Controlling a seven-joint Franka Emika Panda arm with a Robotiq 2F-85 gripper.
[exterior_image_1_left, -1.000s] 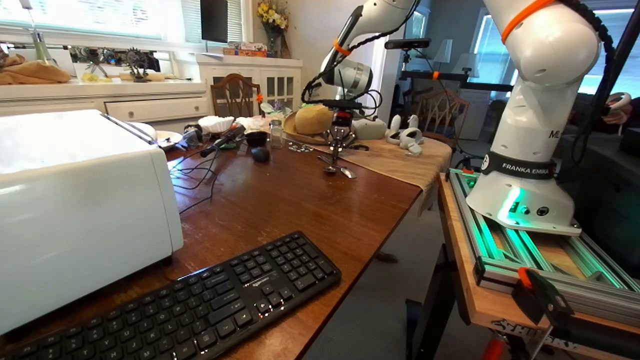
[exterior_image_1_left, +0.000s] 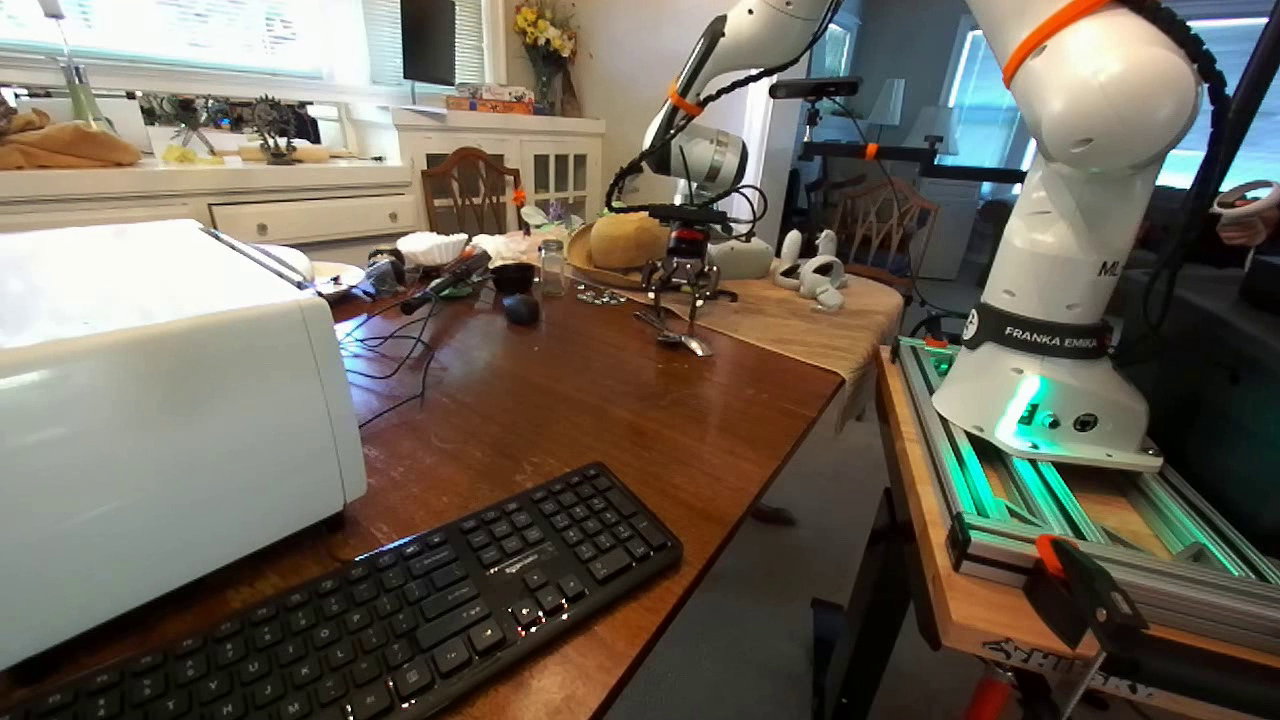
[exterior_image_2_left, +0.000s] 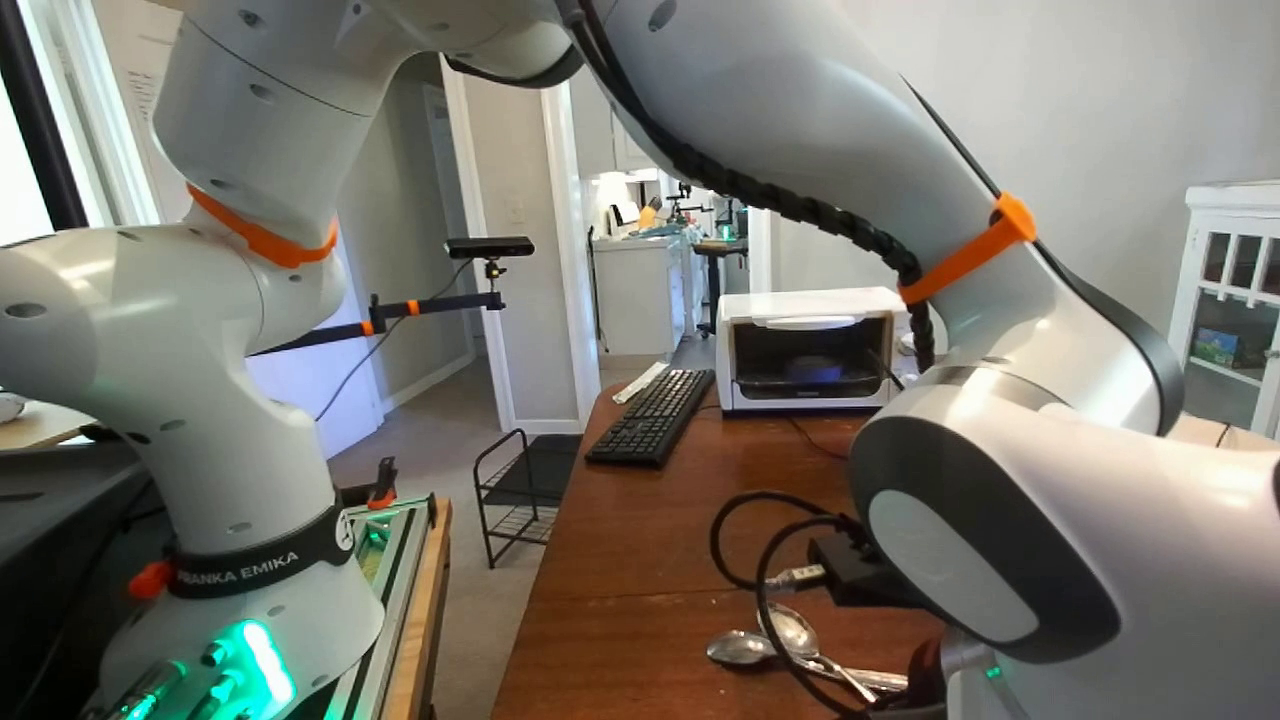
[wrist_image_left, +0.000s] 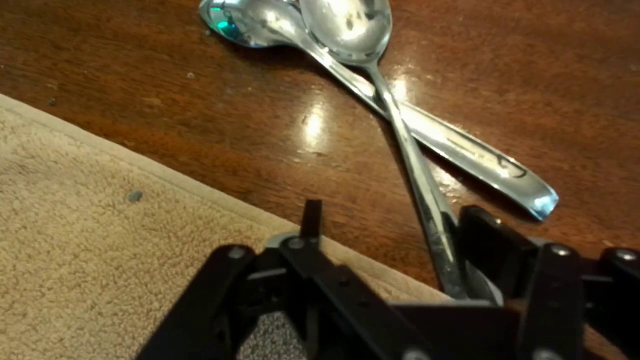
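Note:
Two silver spoons lie crossed on the brown table in the wrist view. The upper spoon (wrist_image_left: 414, 162) runs its handle down between my fingers, close beside the right one. Beneath it, the other spoon (wrist_image_left: 462, 144) points its handle to the right. My gripper stands open, with a wide gap from the left finger to the handle; whether the right finger touches it I cannot tell. From exterior view 1 the gripper (exterior_image_1_left: 687, 288) is low over the table by the spoons. In exterior view 2 the spoon bowls (exterior_image_2_left: 787, 629) show, while the arm hides the fingers.
A tan cloth (wrist_image_left: 120, 210) covers the table under my left finger. Farther along stand a black keyboard (exterior_image_1_left: 480, 588) and a white toaster oven (exterior_image_1_left: 168, 420). A straw hat (exterior_image_1_left: 629, 240), a glass jar (exterior_image_1_left: 552, 266) and a mouse (exterior_image_1_left: 521, 310) are behind or left of the gripper.
My fingers have spread apart from a narrower stance. The gripper has shifted slightly right in exterior view 1, and the spoons below it still lie on the table.

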